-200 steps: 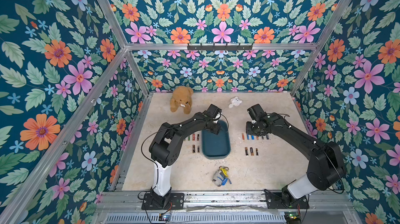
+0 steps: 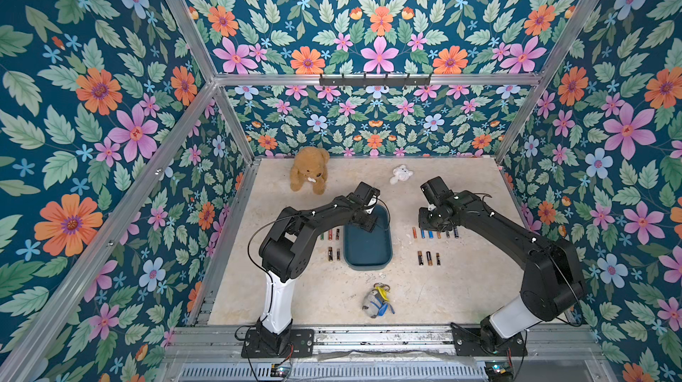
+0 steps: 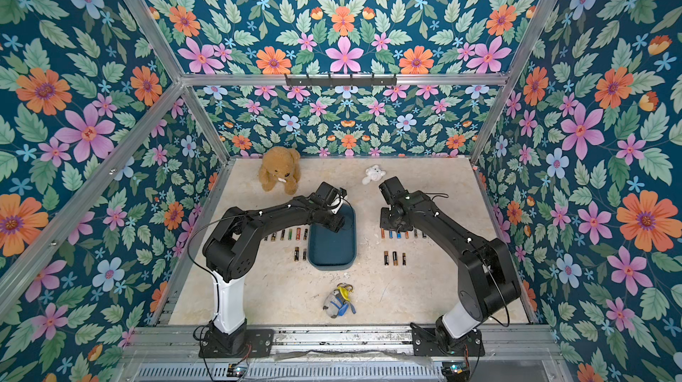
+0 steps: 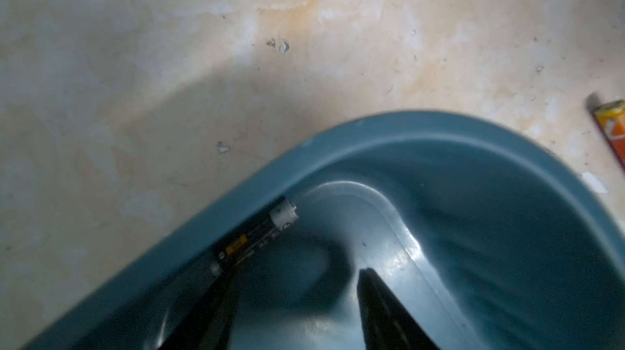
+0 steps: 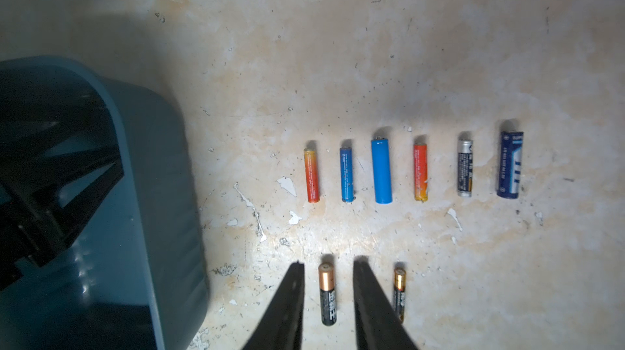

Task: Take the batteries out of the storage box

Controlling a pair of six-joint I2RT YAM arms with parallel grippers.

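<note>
The blue storage box [image 2: 368,265] stands mid-table. Inside it, a black battery [image 4: 257,232] with a silver end lies against the wall in the left wrist view. My left gripper is over the box, its fingers apart, with that battery just beyond one finger. On the right, my right gripper hovers above the table with a gap between its fingers and nothing held. Beyond its fingertips a copper-topped battery [image 5: 326,294] lies on the table. A row with an orange battery [image 5: 312,176] and a blue battery [image 5: 382,171] lies farther off.
Batteries also lie left of the box, among them a dark battery [image 3: 296,254]. A teddy bear [image 2: 309,171] and a white plush toy [image 2: 401,173] sit at the back. A grey toy with yellow and blue parts [image 2: 378,301] lies in front of the box.
My left arm has shifted slightly, its gripper coming a little lower and to the right over the box. The right arm has barely moved. The batteries on the table stay in place.
</note>
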